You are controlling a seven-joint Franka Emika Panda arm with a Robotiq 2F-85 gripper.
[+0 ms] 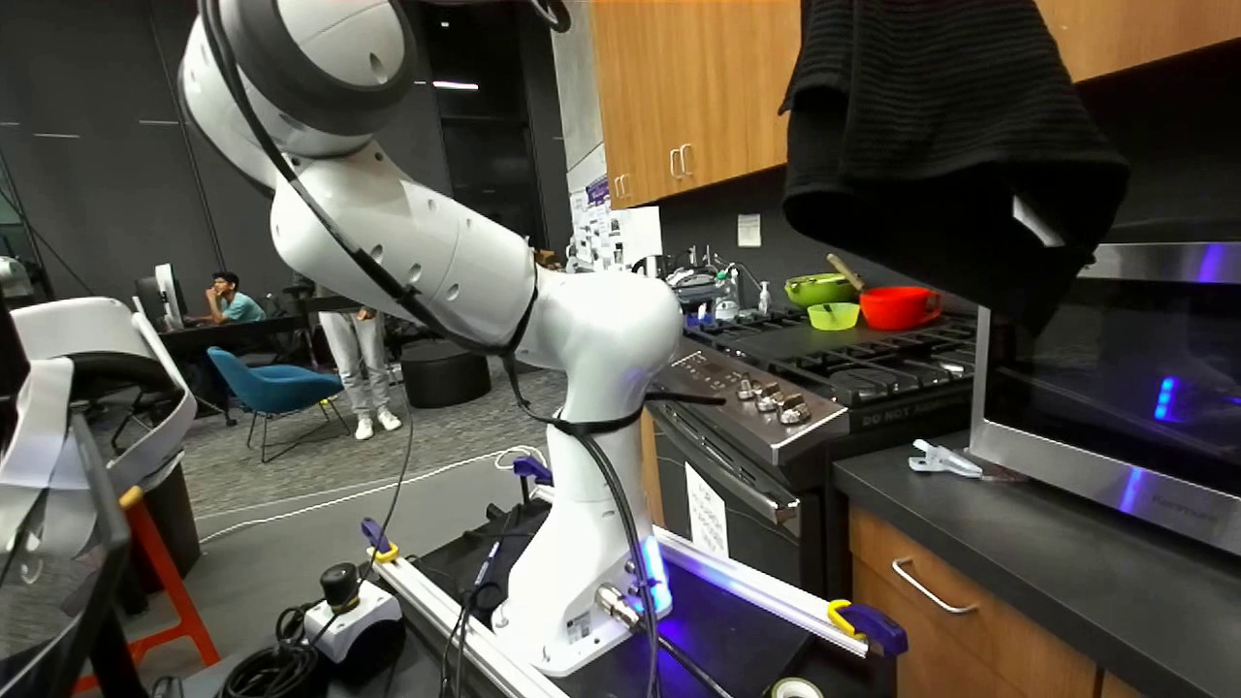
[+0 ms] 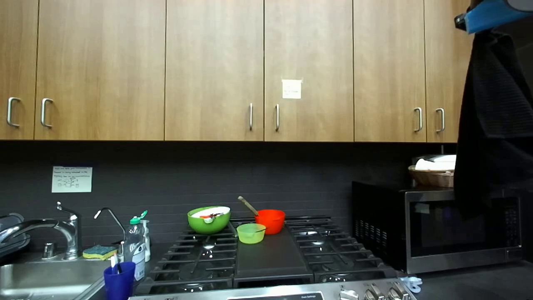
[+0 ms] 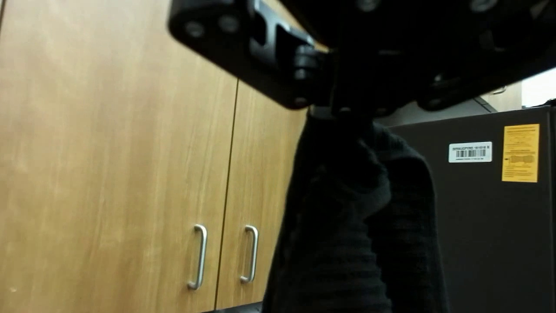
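Note:
A black ribbed towel (image 1: pixel 942 151) hangs from my gripper, whose fingers are shut on its bunched upper end in the wrist view. The cloth drops in folds below the fingers, with a small white patch near its lower edge in exterior view 1. Exterior view 2 has the towel (image 2: pixel 492 115) at the far right, in front of the microwave (image 2: pixel 459 250). Exterior view 1 leaves the gripper out of frame above.
Wooden cabinets (image 3: pixel 130 156) stand close on the left of the wrist view. A stove (image 2: pixel 270 260) carries a green bowl (image 2: pixel 207 225), a small light-green bowl (image 2: pixel 250 234) and a red pot (image 2: pixel 272 220). A white clip (image 1: pixel 942 460) lies on the counter (image 1: pixel 1047 558).

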